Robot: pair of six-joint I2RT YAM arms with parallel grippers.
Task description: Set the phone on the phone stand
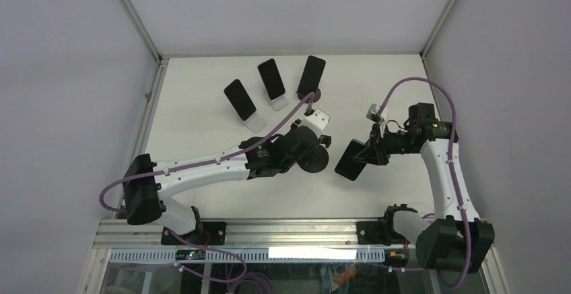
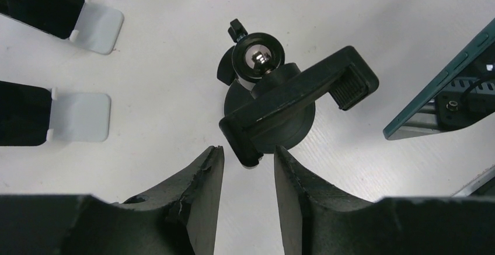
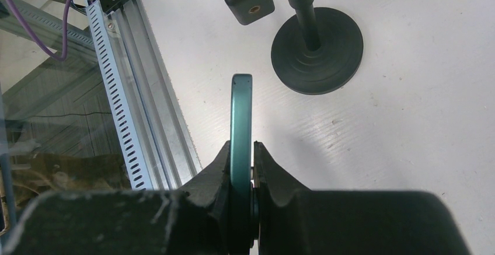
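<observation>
A black phone (image 1: 349, 160) with a teal edge (image 3: 241, 115) is held upright in my right gripper, which is shut on it. Left of it, a black stand with a round base (image 1: 314, 163) (image 3: 318, 68) carries a clamp holder (image 2: 297, 91), mostly hidden in the top view by the left arm. My left gripper is above the stand, part open, its fingertips at the near lower end of the holder; whether they touch it I cannot tell.
Three other phones (image 1: 239, 99) rest on stands along the back and left. The table (image 1: 188, 105) is clear at the far left and back right. Walls and a metal frame border it.
</observation>
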